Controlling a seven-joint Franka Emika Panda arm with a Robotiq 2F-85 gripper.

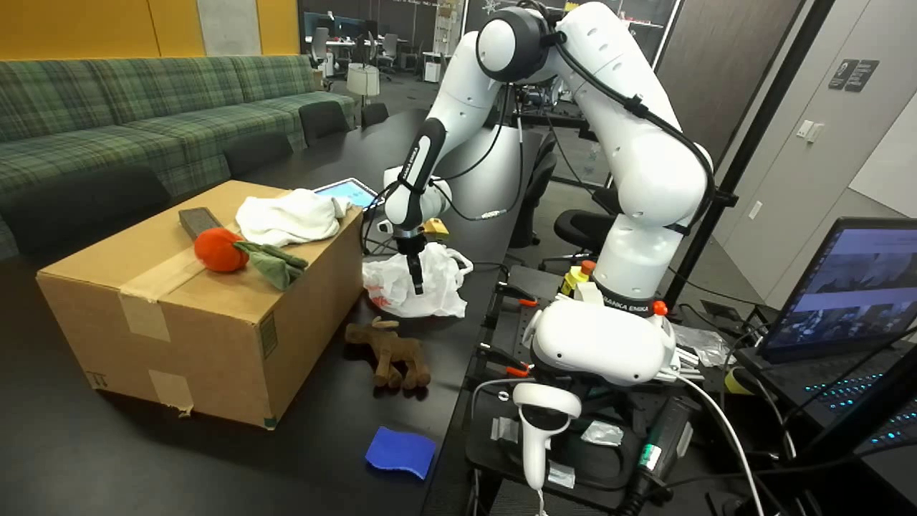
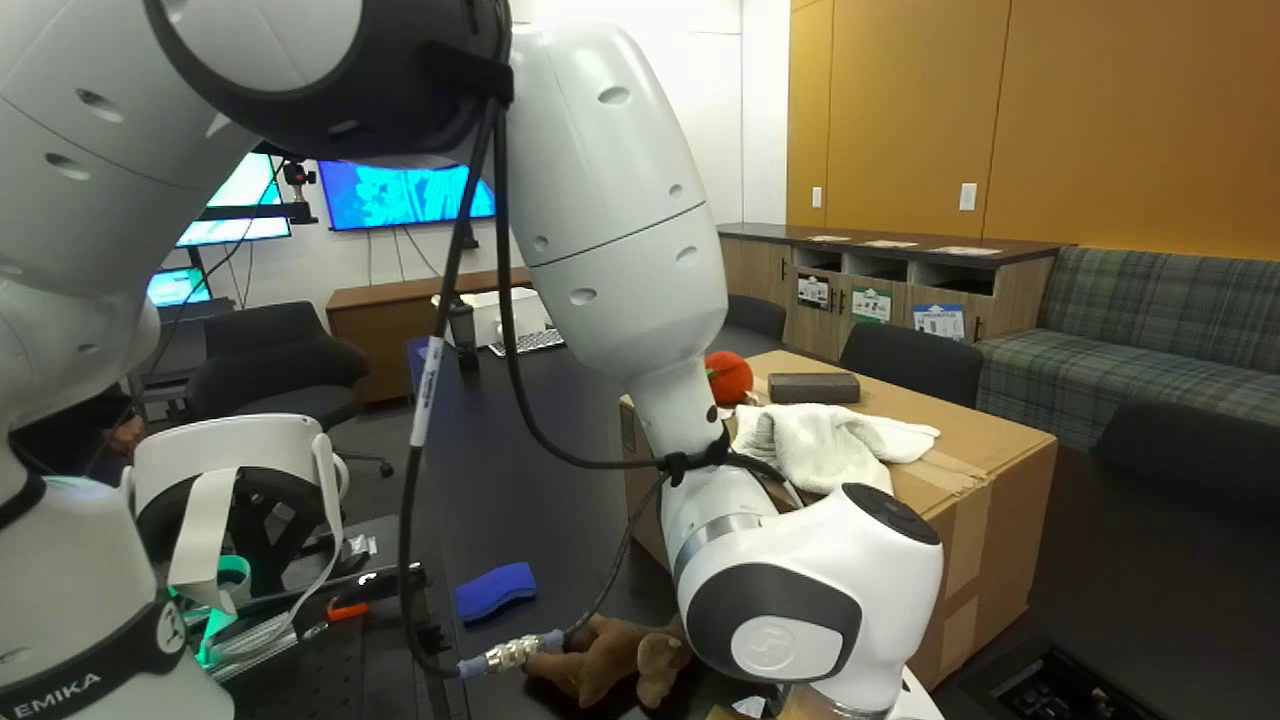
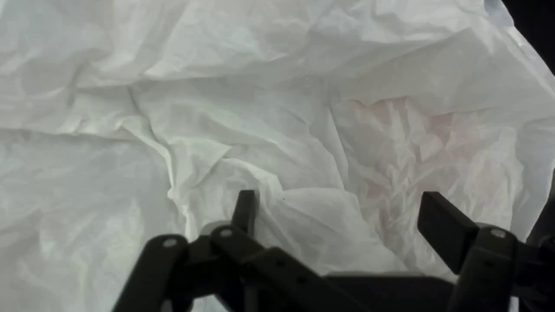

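Note:
A crumpled white plastic bag (image 1: 443, 288) with some red print lies on the black table, beside the cardboard box. My gripper (image 1: 418, 291) points down over the bag, its tips low against the plastic. In the wrist view the bag (image 3: 291, 125) fills nearly the whole picture. There the gripper stands open, one finger (image 3: 244, 213) on the left and one on the right, with loose folds of plastic below and between them. Whether the fingertips touch the bag cannot be told for sure.
A large cardboard box (image 1: 215, 361) bears a white cloth (image 1: 288, 215), a red-orange plush (image 1: 220, 250) and a dark block (image 1: 199, 222). A brown plush moose (image 1: 388, 352) and a blue sponge (image 1: 401, 451) lie nearer the front. Behind the arm sits a tablet (image 1: 348, 190).

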